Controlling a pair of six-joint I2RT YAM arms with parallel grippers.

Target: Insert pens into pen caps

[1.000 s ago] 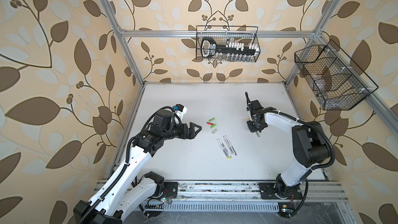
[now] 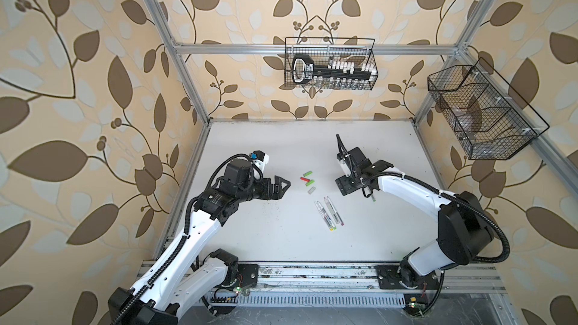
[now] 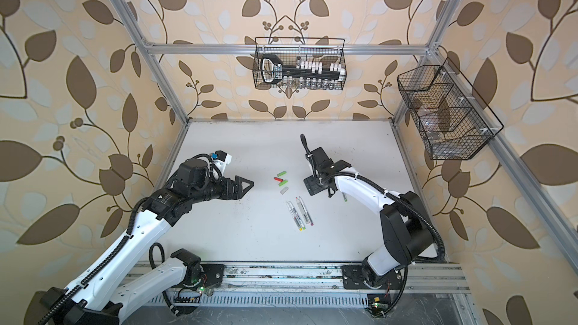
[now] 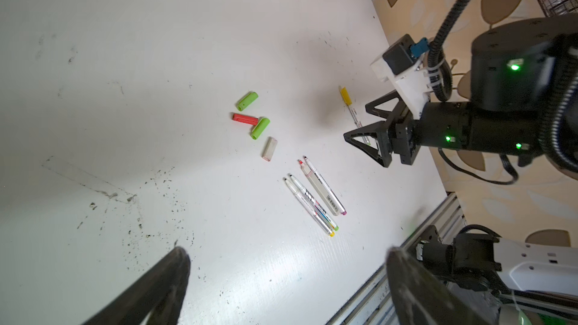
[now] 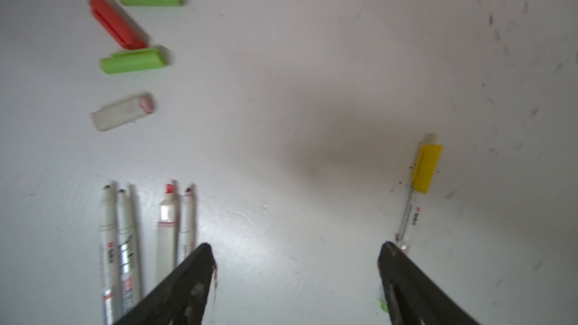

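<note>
Several uncapped pens point(image 4: 325, 189) lie side by side mid-table, tips pointing toward the loose caps. Two green caps point(image 4: 247, 101), a red cap point(image 4: 244, 118) and a whitish cap point(image 4: 269, 149) lie close together; the red one touches the nearer green one. Off to the right rests a pen with a yellow cap point(image 5: 427, 168) on its end, partly behind a right finger in the right wrist view. My right gripper is open above the table, between the uncapped pens and the yellow-capped pen. My left gripper point(image 2: 287, 185) stands open and empty, left of the caps.
Wire baskets hang on the back frame point(image 2: 331, 72) and at the right point(image 2: 487, 114), clear of the tabletop. The white table point(image 2: 253, 138) is bare at the back and left. Its front edge meets a metal rail point(image 2: 313, 273).
My right arm has swung left from above the yellow-capped pen toward the table's middle, leaving that pen on the table. My left gripper has shifted very slightly left. The caps and uncapped pens have not moved.
</note>
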